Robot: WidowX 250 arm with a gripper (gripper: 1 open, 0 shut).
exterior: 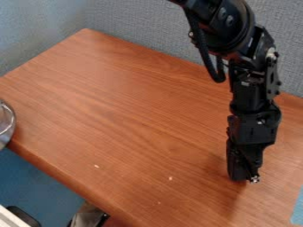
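A black robot arm comes down from the top right, and its gripper (246,174) points downward at the right part of the wooden table, low at or just above the surface. Whether its fingers are open or shut, or hold anything, cannot be made out.
A round metal object (5,122) is cut off at the left edge. Grey fabric panels stand behind the table. A pale blue patch (296,208) shows at the lower right edge. The middle and left of the tabletop are clear apart from small white specks.
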